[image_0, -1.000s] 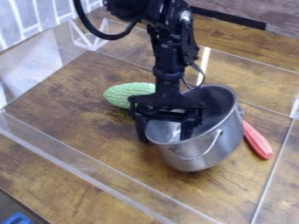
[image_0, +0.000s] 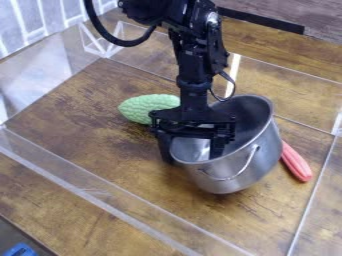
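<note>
A black robot gripper (image_0: 195, 134) reaches down into the near side of a steel pot (image_0: 241, 170), over its rim. The pot has a wire handle at its front and looks somewhat tilted. The gripper's fingertips are dark and partly hidden at the pot, so whether they hold anything cannot be told.
A green corn-like object (image_0: 142, 107) lies behind the gripper to the left. A red bar-like object (image_0: 297, 163) lies right of the pot. Clear panels border the wooden table (image_0: 74, 150). A blue object (image_0: 19, 249) shows at the lower left corner. The left of the table is clear.
The gripper and pot have shifted very slightly; otherwise the scene looks the same.
</note>
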